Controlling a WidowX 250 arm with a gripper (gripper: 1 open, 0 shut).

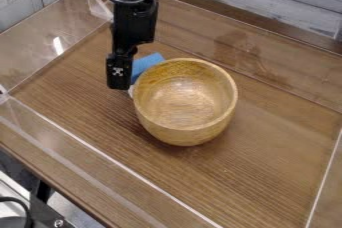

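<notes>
A black robot gripper (118, 74) hangs from the arm at upper left, its tips low beside a blue object (146, 66) and just left of the rim of a large tan bowl (183, 105). Something pale lies under the blue object, partly hidden by the bowl and gripper. I cannot tell whether the fingers hold anything.
The wooden table (254, 172) is clear to the right and front. A clear plastic edge runs along the left, with a black cable at lower left. A raised border runs along the back.
</notes>
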